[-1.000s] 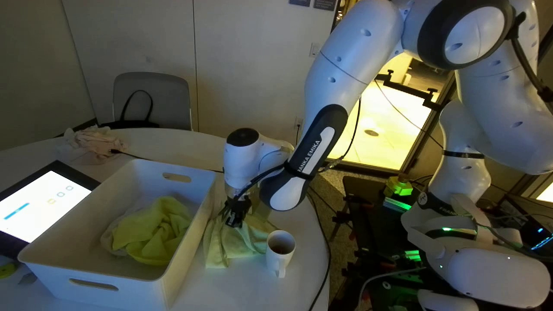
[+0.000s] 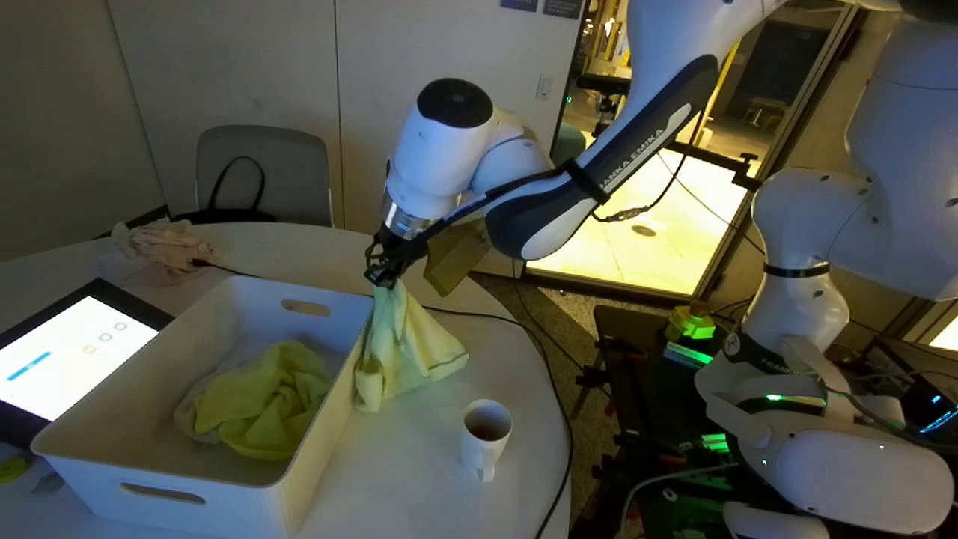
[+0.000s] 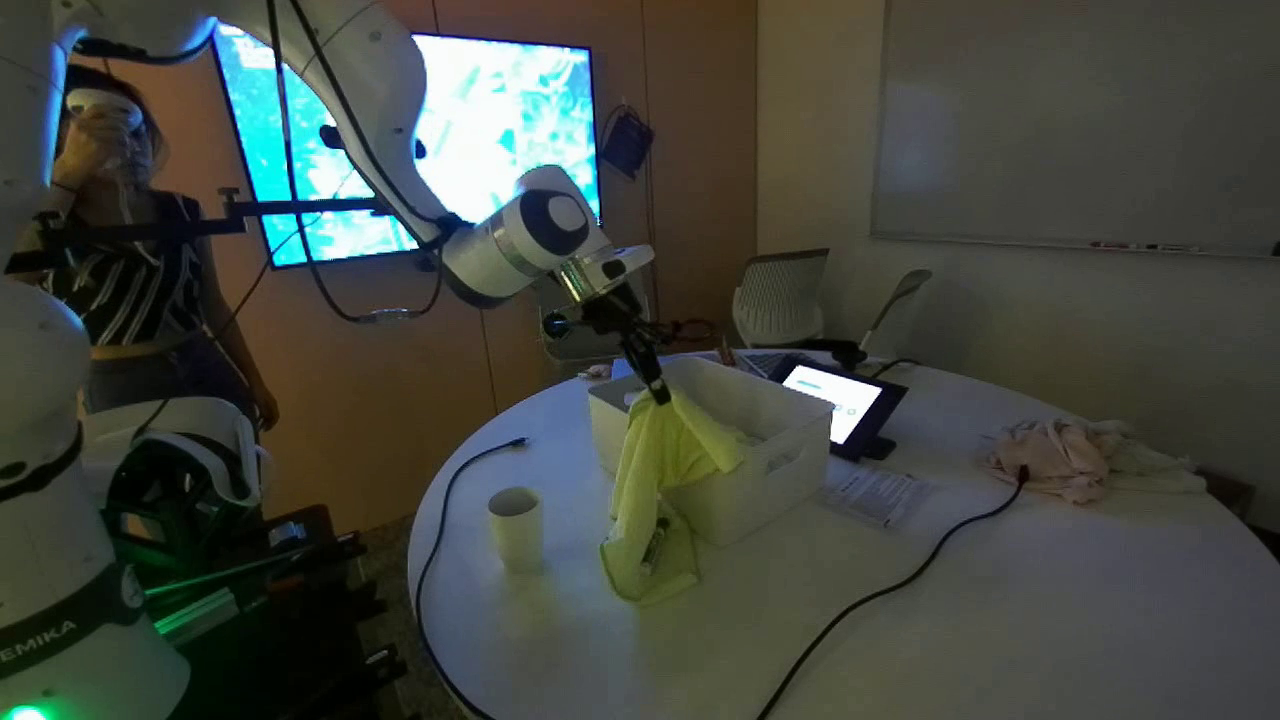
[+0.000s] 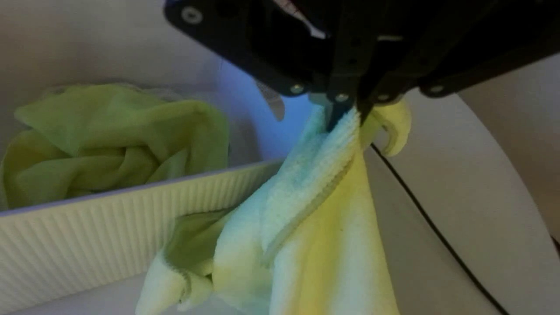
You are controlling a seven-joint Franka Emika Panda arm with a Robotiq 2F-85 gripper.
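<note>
A yellow-green cloth [image 2: 401, 346] hangs from my gripper [image 2: 382, 274], which is shut on a pinched fold near its top. In the wrist view the fold of this cloth [image 4: 336, 210] runs up between the fingertips, and its body drapes down beside the bin's ribbed wall. Its lower end [image 3: 648, 564] reaches the table in exterior view 2. Inside the white bin [image 2: 328, 413] a second yellow-green cloth [image 2: 269, 404] lies crumpled, with paler fabric showing under its edge. My gripper is above the bin's side wall, at the level of its rim or higher.
A white mug [image 2: 486, 436] stands on the table close to the hanging cloth. Across the bin is a lit tablet [image 2: 76, 350]. Pale pink fabric [image 3: 1056, 460] lies bunched farther off. Black cables [image 3: 888, 588] cross the round table.
My gripper has risen from low over the table, bringing the cloth up with it. The cloth was spread low beside the mug and now hangs from the fingers. Bin and mug have not moved.
</note>
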